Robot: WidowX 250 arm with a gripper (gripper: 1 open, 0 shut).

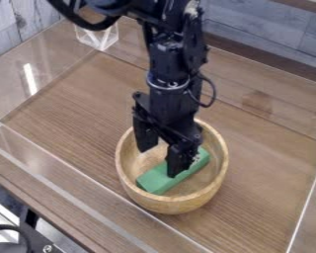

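Observation:
A round light wooden bowl (pixel 141 195) sits near the front middle of the table, holding a green block (pixel 160 179) that lies diagonally on its bottom. My black gripper (pixel 165 139) hangs from the top into the back half of the bowl, open, its fingers apart above and beside the block. The arm partly hides the bowl's back rim and the middle of the block.
The wooden tabletop (pixel 257 207) is clear to the left and right. A clear plastic container (pixel 98 30) stands at the back left. Grey wooden walls run along the back, and black cables lie at the lower left.

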